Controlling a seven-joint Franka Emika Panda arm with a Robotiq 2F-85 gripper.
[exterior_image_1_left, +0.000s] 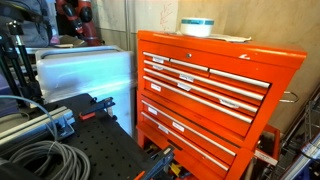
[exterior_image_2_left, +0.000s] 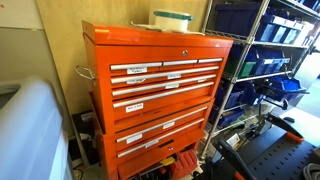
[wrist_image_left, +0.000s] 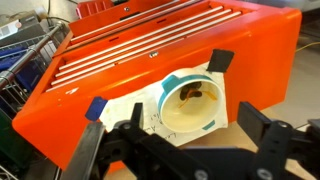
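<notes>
A white bowl with a teal rim (wrist_image_left: 163, 104) sits on white paper on top of the red tool chest (wrist_image_left: 130, 82); a small brown item (wrist_image_left: 199, 90) lies inside it. The wrist view looks down on the bowl from above. My gripper is open there, one dark finger at the lower left and the other at the lower right, with nothing gripped between them. The same bowl (exterior_image_1_left: 197, 27) shows on the chest in exterior view 1, and the bowl (exterior_image_2_left: 170, 21) also appears in exterior view 2. Neither exterior view shows my gripper clearly.
Closed drawers with labels line the front of the chest (exterior_image_2_left: 160, 95). Shelves with blue bins (exterior_image_2_left: 237, 20) stand beside it. A black perforated table (exterior_image_1_left: 108, 150) holds a coiled cable (exterior_image_1_left: 50, 160). A white tub (exterior_image_1_left: 85, 72) is at the left.
</notes>
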